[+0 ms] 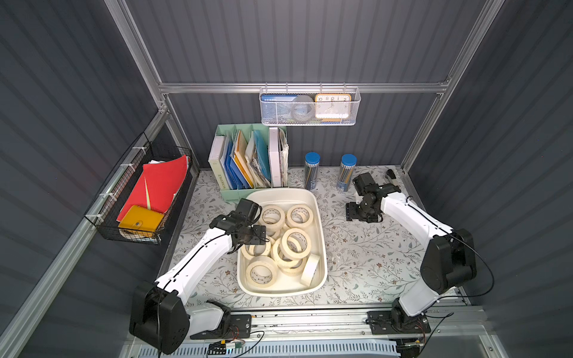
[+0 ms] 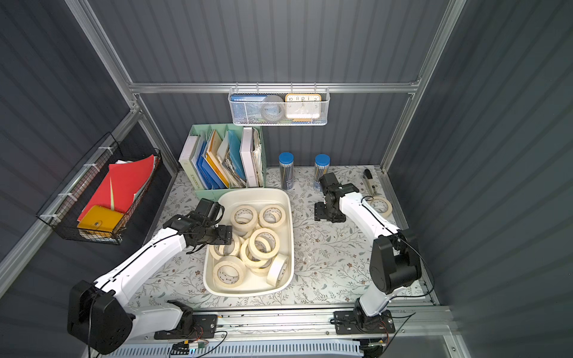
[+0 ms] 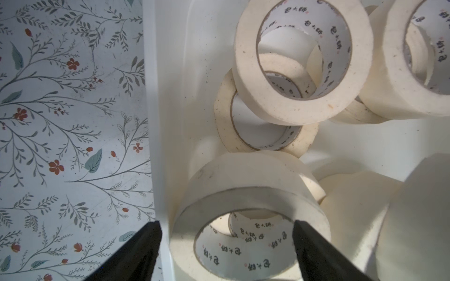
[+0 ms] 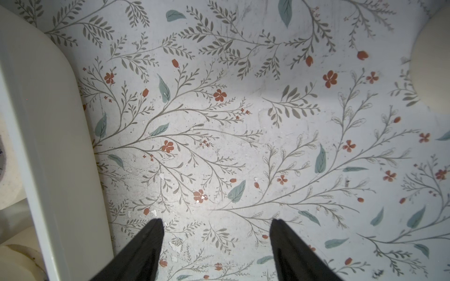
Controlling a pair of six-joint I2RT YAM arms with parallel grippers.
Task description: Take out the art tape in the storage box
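A white storage box holds several cream masking tape rolls, stacked and overlapping. My left gripper is over the box's left side, its fingers apart around a tape roll beside the left wall in the left wrist view; whether they touch it I cannot tell. My right gripper stands open above bare patterned table to the right of the box, nothing between its fingers. One more tape roll lies on the table at the far right, behind the right arm.
A green file organiser stands behind the box, with two blue-lidded tubes to its right. A small tool lies at the back right. The middle right of the table is clear. Wire baskets hang on the left and back walls.
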